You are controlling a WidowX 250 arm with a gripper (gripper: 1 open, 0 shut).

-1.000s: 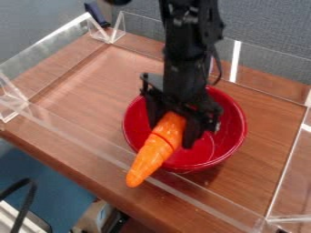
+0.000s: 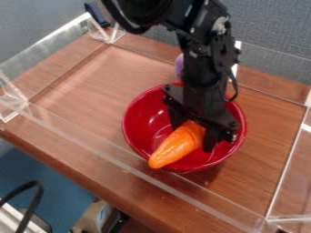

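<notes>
My black gripper reaches down into a red bowl at the middle right of the wooden table. An orange carrot-shaped object lies tilted in the bowl, its tip toward the front left and its upper end among my fingers. Whether the fingers grip it or are just around it is hard to see.
A small purple object is partly hidden behind the arm. Clear plastic walls edge the wooden table. The table's left half is clear. Below the front edge are a cable and boxes.
The gripper has moved down and to the right, and the carrot has gone with it, from hanging over the bowl's front rim to lying within the bowl.
</notes>
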